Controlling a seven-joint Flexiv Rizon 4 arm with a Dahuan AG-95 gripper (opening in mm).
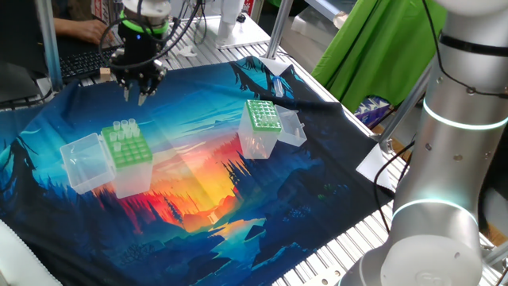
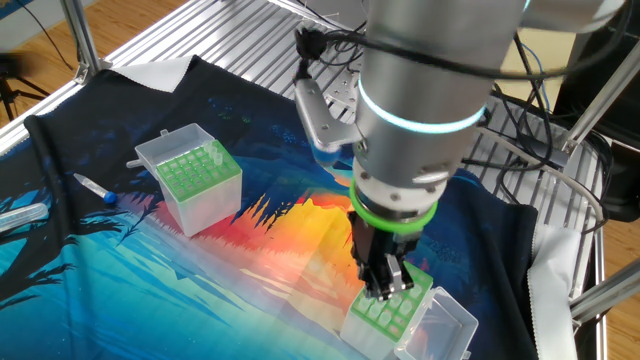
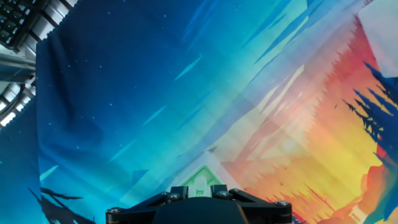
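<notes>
My gripper (image 1: 134, 97) hangs above the cloth at the far side in exterior view 1, its two fingers apart with nothing visible between them. Beyond the gap between the fingers in the wrist view, part of a green rack (image 3: 201, 176) shows at the bottom edge. A clear box with a green rack (image 1: 132, 147) stands at the left in exterior view 1; several clear tubes or tips (image 1: 125, 127) rise from its far rows. In exterior view 2 the gripper (image 2: 385, 290) overlaps that box's rack. A second green-topped box (image 1: 263, 115) stands at the right.
Open clear lids (image 1: 87, 163) stick out beside the boxes. A blue-capped pen (image 2: 97, 188) lies on the cloth in exterior view 2. A keyboard (image 1: 82, 62) sits beyond the far edge. Open cloth (image 1: 198, 159) separates the two boxes.
</notes>
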